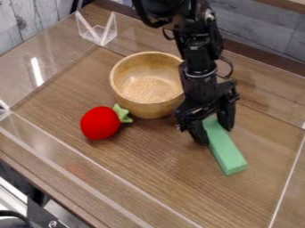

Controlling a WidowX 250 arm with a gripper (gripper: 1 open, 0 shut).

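A black gripper (pixel 205 110) on a black arm reaches down from the top centre to the top end of a green block (pixel 224 151), which lies on the wooden table (pixel 131 187). Its dark fingers are around that upper end; whether they are closed on it is unclear.
A tan wooden bowl (pixel 143 76) sits left of the arm. A red tomato (pixel 100 125) with a green stem lies below it on the left. The table's lower part and right side are clear, and its edge shows at the lower left and upper right.
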